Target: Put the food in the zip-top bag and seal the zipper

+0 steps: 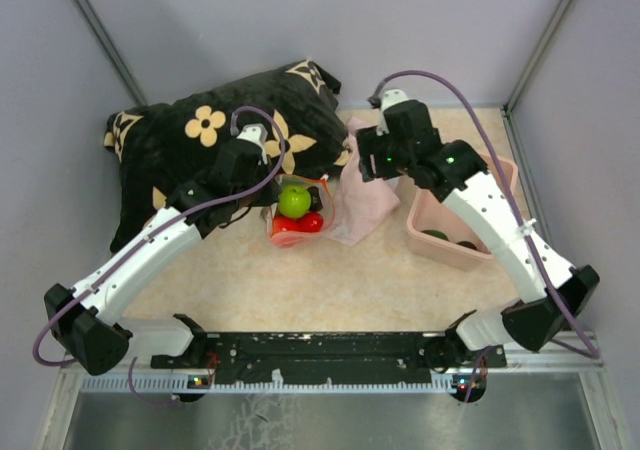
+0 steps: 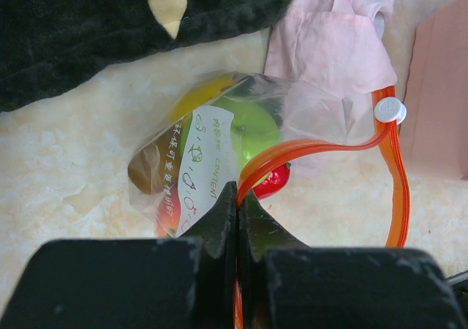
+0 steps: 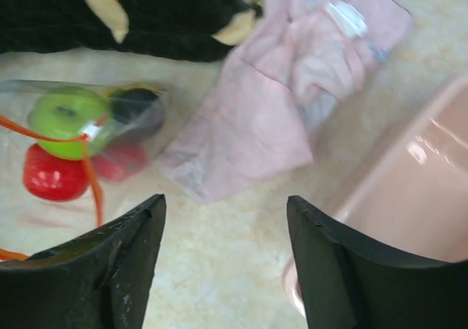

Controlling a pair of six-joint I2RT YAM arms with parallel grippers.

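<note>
The clear zip bag (image 2: 208, 161) has an orange zipper rim (image 2: 397, 197) with a white slider (image 2: 390, 110), its mouth spread wide. Inside lie a green apple (image 1: 294, 201), red fruit (image 1: 285, 226) and a dark round piece; in the left wrist view, a yellow piece (image 2: 199, 96) shows through the plastic. My left gripper is shut on the orange rim at one side of the mouth. Away to the bag's right, my right gripper is open, with nothing between its fingers.
A pink cloth (image 3: 252, 117) lies between the bag and a pink bin (image 1: 440, 257), which holds a dark green piece (image 1: 436, 234). A black flowered cushion (image 1: 215, 130) lies behind. Bare tabletop (image 1: 300, 290) stretches in front.
</note>
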